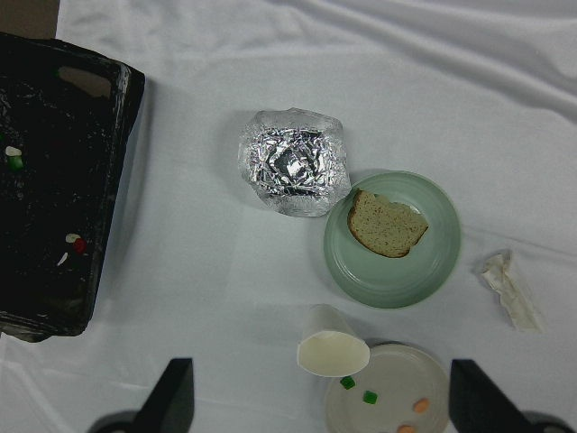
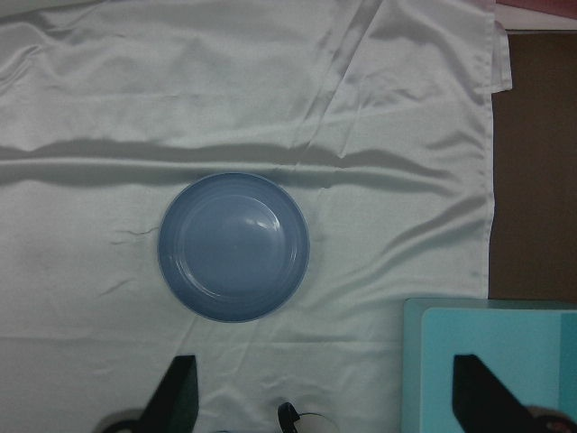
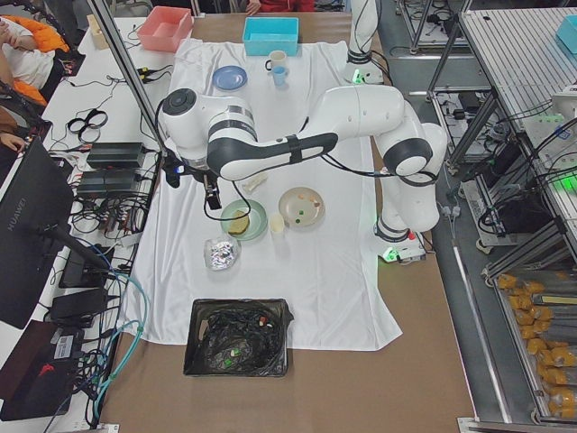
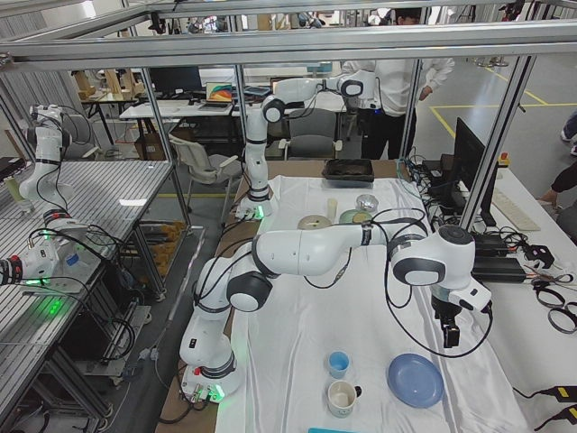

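Observation:
My left gripper (image 3: 212, 194) (image 4: 368, 113) hangs open above a green plate (image 1: 388, 280) with a bread slice (image 1: 388, 225), a foil-wrapped bundle (image 1: 293, 162), a pale cup (image 1: 332, 347) and a beige plate (image 1: 370, 415) with small green and orange pieces. A crumpled tissue (image 1: 509, 289) lies beside the green plate. My right gripper (image 4: 448, 329) is also open, high over the cloth near a blue plate (image 2: 233, 248). Neither has anything visible between its fingers.
A black lined bin (image 3: 236, 338) with scraps stands at one end, a turquoise box (image 3: 270, 36) at the other, near a mug (image 4: 341, 397) and blue cup (image 4: 338, 363). The cloth's middle is clear. Monitor and cables crowd one side.

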